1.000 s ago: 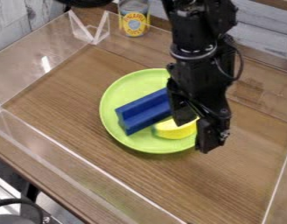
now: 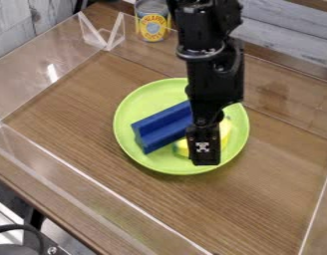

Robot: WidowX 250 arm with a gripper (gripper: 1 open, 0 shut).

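Observation:
The black gripper [image 2: 203, 139] hangs from the top over a green plate [image 2: 137, 110], its fingers over a yellow object [image 2: 222, 131] that is largely hidden behind them. The gripper is open. A blue block [image 2: 156, 127] lies on the plate left of the yellow object, close beside the gripper. Whether the fingers touch the yellow object is hard to tell.
A jar with a yellow label [image 2: 153, 26] stands at the back left. Clear plastic panels border the wooden table [image 2: 246, 209] on the left and right, and a black cable [image 2: 23, 231] lies at bottom left. The front of the table is clear.
The gripper has moved left and turned, so that its fingers now sit over the yellow object rather than at the right edge of the plate.

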